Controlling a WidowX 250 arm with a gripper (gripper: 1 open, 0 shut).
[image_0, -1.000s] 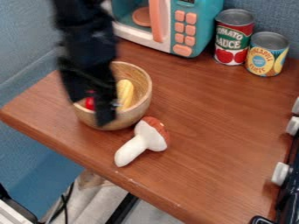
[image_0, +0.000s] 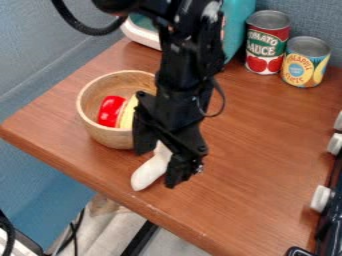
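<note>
My black gripper (image_0: 181, 160) is low over the table, right of a wooden bowl (image_0: 91, 95). A white mushroom toy (image_0: 147, 172) lies on the table at the gripper's left, its cap mostly hidden behind the gripper. I cannot tell whether the fingers are open or shut on it. The bowl holds a red item (image_0: 111, 111) and a yellow item (image_0: 127, 117), partly hidden by the arm.
A tomato sauce can (image_0: 266, 42) and a yellow can (image_0: 305, 62) stand at the back right beside a teal toy microwave (image_0: 234, 22). A black appliance with white knobs (image_0: 327, 210) lines the right edge. The table's middle right (image_0: 267, 140) is clear.
My gripper has moved right from over the bowl and down to the mushroom, which it now partly hides.
</note>
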